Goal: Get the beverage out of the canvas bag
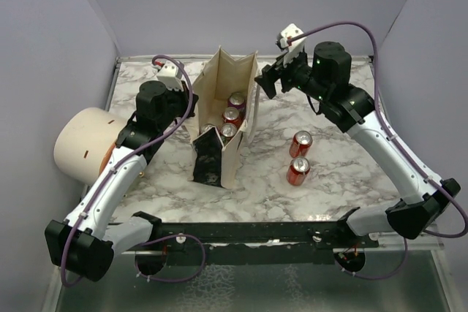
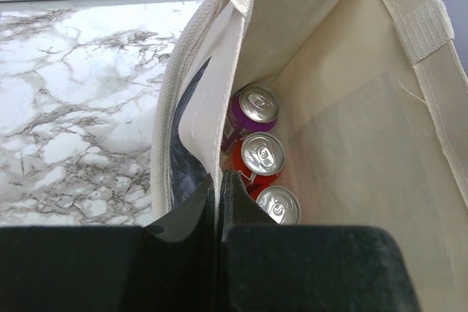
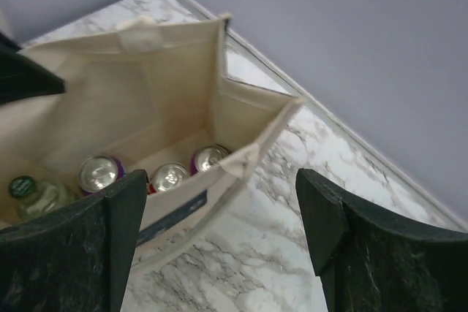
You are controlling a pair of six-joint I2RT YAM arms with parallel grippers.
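Observation:
The cream canvas bag (image 1: pixel 238 76) stands upright on the table with its mouth open. Inside are a purple can (image 2: pixel 257 105), a red can (image 2: pixel 263 154), another silver-topped can (image 2: pixel 279 204) and a bottle with a dark green cap (image 3: pixel 23 186). My left gripper is shut on the bag's left rim, which runs between its fingers. High beside the bag's right rim, my right gripper (image 1: pixel 269 84) is open; only air and the bag's near edge lie between its fingers in the right wrist view. Two red cans (image 1: pixel 300 144) (image 1: pixel 297 171) stand on the table right of the bag.
A large cream cylinder (image 1: pixel 88 144) lies at the left, close to my left arm. Grey walls (image 1: pixel 241 12) bound the back and sides. Bare marble tabletop (image 1: pixel 344 173) extends around the two cans at the right.

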